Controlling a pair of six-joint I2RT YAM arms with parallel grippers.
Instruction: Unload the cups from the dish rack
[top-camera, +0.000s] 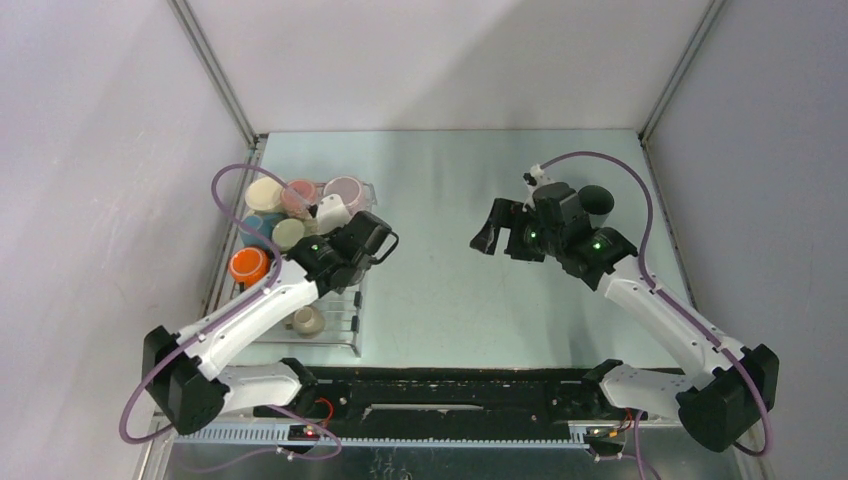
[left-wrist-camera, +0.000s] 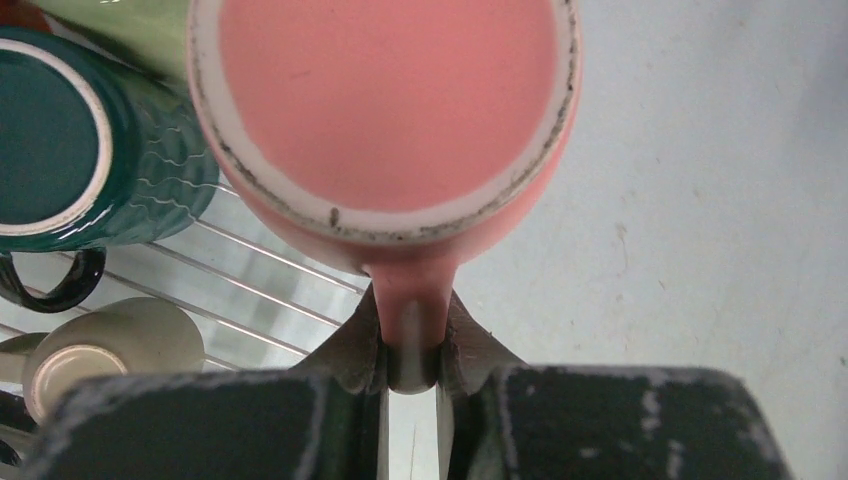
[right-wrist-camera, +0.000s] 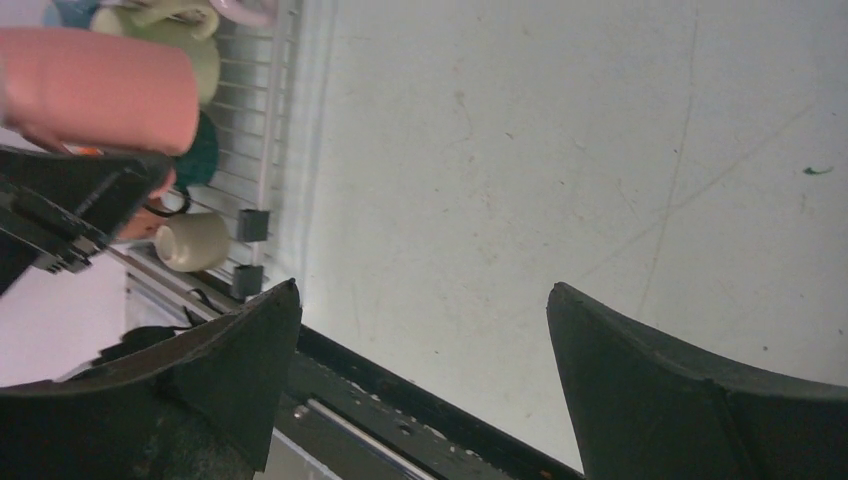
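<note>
In the left wrist view a pink cup (left-wrist-camera: 390, 100) shows its base to the camera, and my left gripper is shut on its handle. The right wrist view has this cup (right-wrist-camera: 110, 90) beside the left gripper's dark finger, over the dish rack (top-camera: 340, 345). Upturned cups fill the rack: orange (top-camera: 249, 265), blue (top-camera: 254, 231), light green (top-camera: 288, 234), cream (top-camera: 264, 194), two pink ones at the back, dark green (left-wrist-camera: 50, 130) and a small beige one (top-camera: 309, 320). My right gripper (top-camera: 503, 248) is open and empty above the table.
A dark cup (top-camera: 596, 200) stands on the table at the right, behind the right gripper. The middle of the table (top-camera: 430, 290) is bare. Walls enclose the back and both sides.
</note>
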